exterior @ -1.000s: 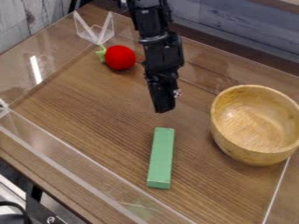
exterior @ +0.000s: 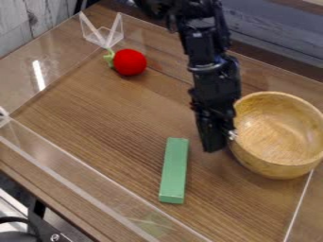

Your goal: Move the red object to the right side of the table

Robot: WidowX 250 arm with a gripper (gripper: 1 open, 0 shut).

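The red object [exterior: 128, 62], round and tomato-like with a bit of green at its left, rests on the wooden table at the back left. My black arm reaches down from the top of the view, and its gripper [exterior: 212, 142] is low over the table against the left rim of the wooden bowl. The red object is well to the left of the gripper and apart from it. The fingertips are dark and small here, so whether they are parted or closed is unclear.
The wooden bowl [exterior: 280, 132] takes up the right side of the table and looks empty. A green block [exterior: 175, 170] lies in front, left of the bowl. Behind the red object is a clear plastic-like item [exterior: 101, 34]. The left-centre table [exterior: 94, 128] is bare.
My arm and gripper have moved right and somewhat nearer the camera, from the table's middle to the bowl's left rim. The red object, green block and bowl have stayed put.
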